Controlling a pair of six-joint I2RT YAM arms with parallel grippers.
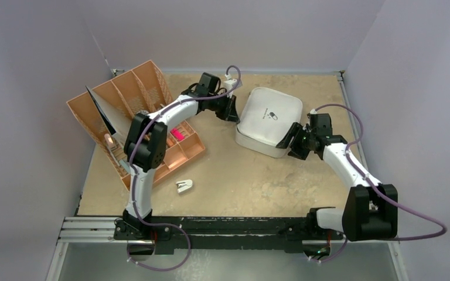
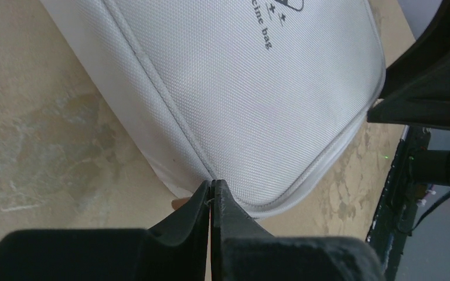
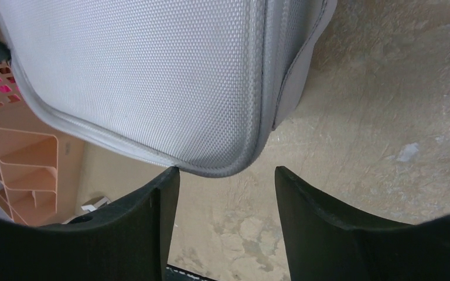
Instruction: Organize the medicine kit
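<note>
The white medicine bag lies at the right of the table with its lid down, printed side up. At the bag's left edge, my left gripper is shut by the seam. A small tan tab pokes out beside its fingertips; whether they pinch it is unclear. My right gripper stands part open at the front right corner. In the right wrist view the bag's rounded lid corner reaches to the gap, and its left finger overlaps the rim. No grip shows there.
An orange compartment organizer stands at the left, holding small items, including a pink one. A white stapler-like object lies in front of it. Bare table fills the front middle.
</note>
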